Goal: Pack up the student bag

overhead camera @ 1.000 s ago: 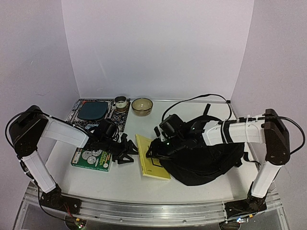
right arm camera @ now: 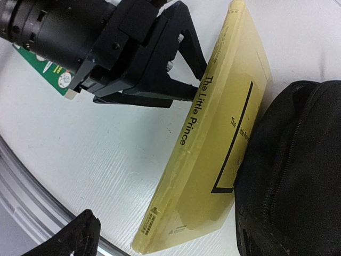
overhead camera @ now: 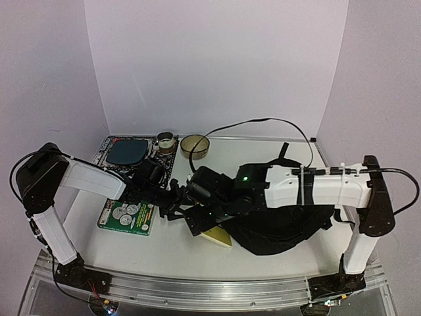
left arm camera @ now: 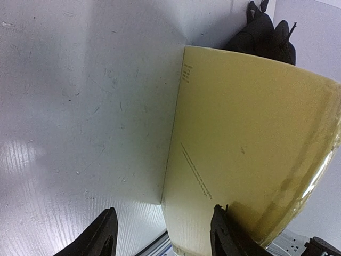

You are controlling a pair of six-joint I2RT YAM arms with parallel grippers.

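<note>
The yellow book "The Little Prince" (right arm camera: 200,138) stands tilted on one edge, its cover leaning against the black bag (right arm camera: 298,165). In the top view, the arms cover most of the book (overhead camera: 218,236). My left gripper is open at the book's spine side, with one finger overlapping the book in its wrist view; nothing is clamped. My right gripper also stands open, its fingers wide apart. The lower end of the book shows between them, not gripped. From above, the right gripper hangs over the book, close to the left gripper.
A green book (overhead camera: 126,216) lies at the left. Behind it are a patterned mat with a dark blue plate (overhead camera: 127,152) and a cup (overhead camera: 166,141); a bowl (overhead camera: 195,146) stands nearby. The front middle table is clear. Both arms are very close together.
The yellow book has tipped up more steeply. My right gripper has swung left across it, now hiding much of it from above. The left arm has shifted only slightly.
</note>
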